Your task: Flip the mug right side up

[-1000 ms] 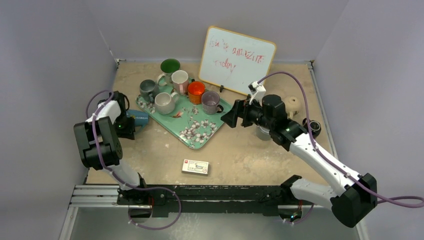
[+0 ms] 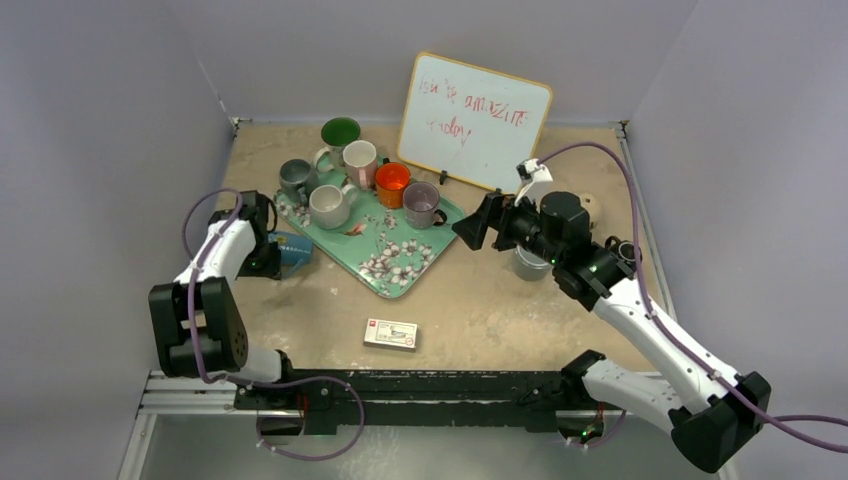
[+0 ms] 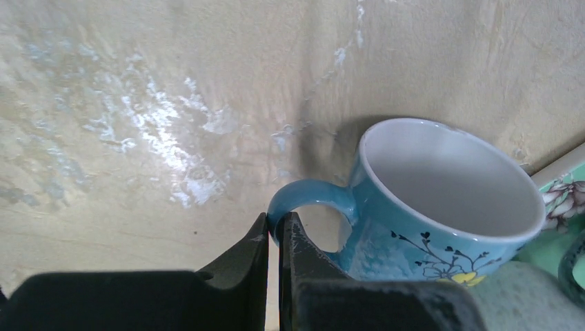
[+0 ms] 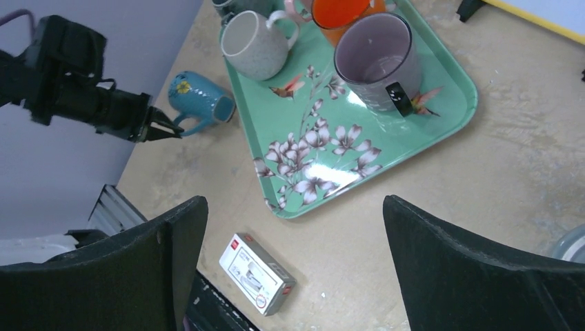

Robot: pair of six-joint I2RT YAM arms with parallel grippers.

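A blue mug with a flower print is held tilted on its side above the table left of the tray, seen also in the left wrist view and right wrist view. My left gripper is shut on its handle. My right gripper hangs open over the right half of the table, nothing between its fingers.
A green tray holds several upright mugs. A small box lies near the front edge, a whiteboard stands at the back. Other items sit at the right, partly hidden. The front middle table is mostly clear.
The blue mug and my left gripper have moved slightly right, toward the tray. The right arm has shifted a little to the right.
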